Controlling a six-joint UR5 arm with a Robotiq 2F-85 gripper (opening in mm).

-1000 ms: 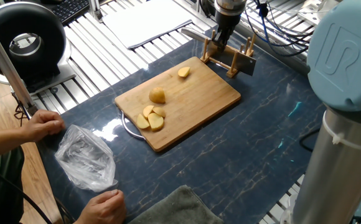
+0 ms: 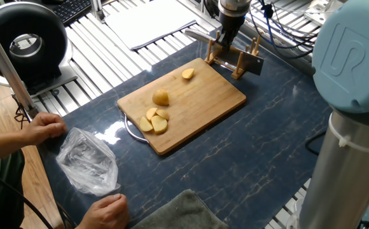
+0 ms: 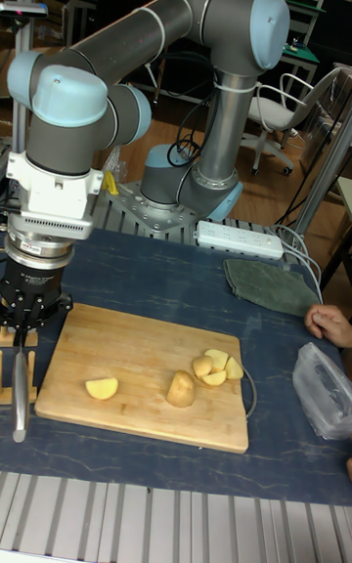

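My gripper (image 2: pixel 225 46) is down at the wooden rack (image 2: pixel 238 66), its dark fingers together around the knife (image 2: pixel 253 63). The knife's wide blade shows to the right of the fingers, and its silver handle sticks out to the left. In the other exterior view, the knife handle (image 3: pixel 20 407) points toward the camera below my gripper (image 3: pixel 22 339); the fingertips' exact contact is hard to make out. On the cutting board (image 2: pixel 203 108) rest a larger potato piece (image 2: pixel 161 97), one separate wedge (image 2: pixel 187 74) and a cluster of cut pieces (image 2: pixel 159 123).
A person's hands (image 2: pixel 47 127) rest at the table's left and front edges, beside a clear plastic bag (image 2: pixel 88 162). A grey cloth (image 2: pixel 181 213) lies at the front edge, and a power strip (image 3: pixel 240 239) near the arm's base. The table right of the board is clear.
The knife blade has shifted very slightly up and to the right at the rack. Board, potato pieces and hands look unmoved.
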